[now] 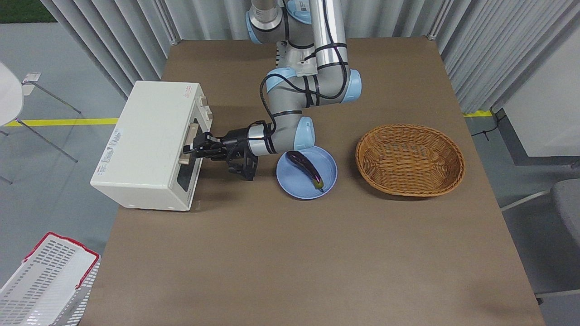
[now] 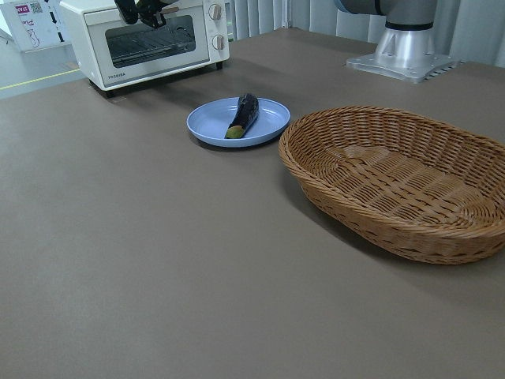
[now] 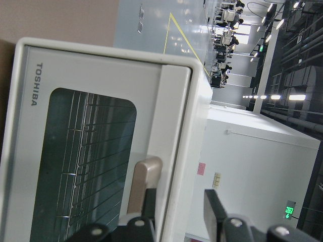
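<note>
A white Toshiba toaster oven (image 1: 141, 136) sits on the left of the table, its glass door (image 3: 81, 151) shut. My gripper is open at the door's upper handle (image 3: 144, 181), one finger overlapping the handle in the wrist view, the other beside the oven's top edge. Whether it touches the handle is unclear. A dark eggplant (image 1: 302, 165) with a green stem end lies on a blue plate (image 1: 291, 182), right of the oven in the front view and below my arm.
A brown wicker basket (image 1: 410, 157) stands on the table (image 1: 326, 255) right of the plate. The near half of the table is clear. The robot's base is at the back, with curtains behind it.
</note>
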